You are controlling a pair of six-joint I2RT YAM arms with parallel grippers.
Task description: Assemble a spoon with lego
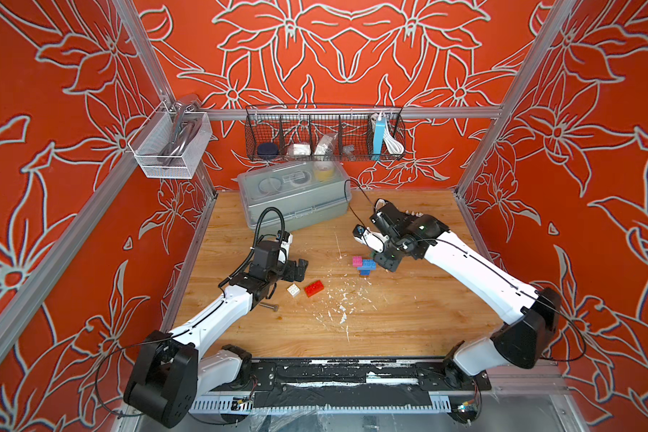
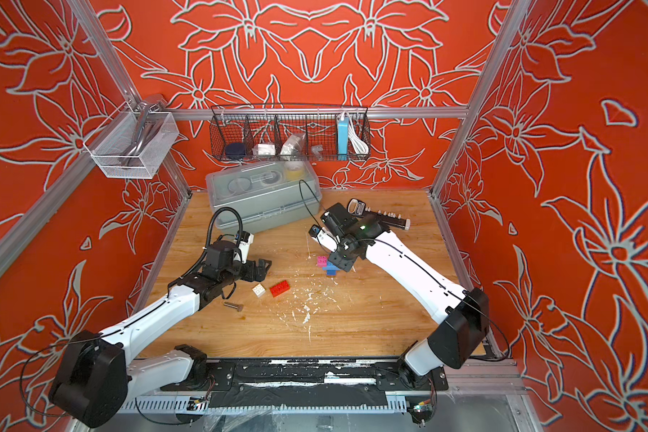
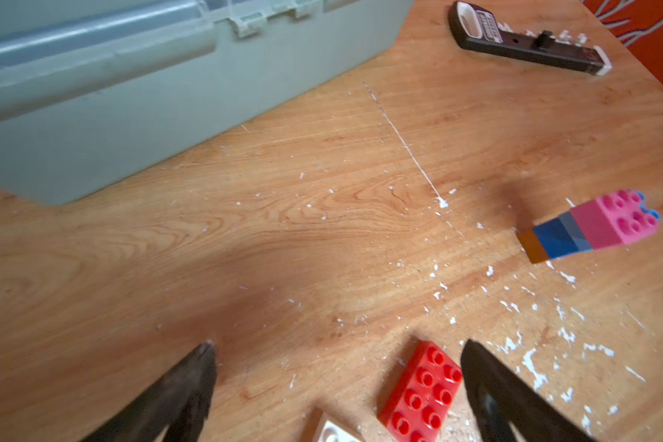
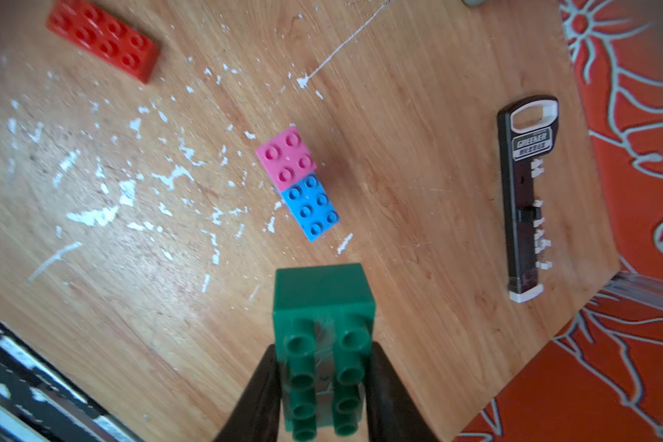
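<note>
A green brick (image 4: 322, 294), its studs facing the camera, is clamped in my right gripper, which is shut on it. Beyond it in the right wrist view stands a stack with a pink brick (image 4: 286, 157) on top, set on one end of a light blue brick (image 4: 311, 206). From the left wrist view, this stack shows blue layers (image 3: 560, 234) and an orange-brown base (image 3: 532, 244). My left gripper hangs open and empty over the table. Below it lie a red brick (image 3: 423, 392) and, partly cut off, a white brick (image 3: 334, 430).
A grey lidded box (image 1: 298, 194) fills the back left of the table. A black tool (image 4: 524, 195) lies at the back right, and a bolt (image 2: 233, 306) near the left arm. White scraps dot the middle; the front right is clear.
</note>
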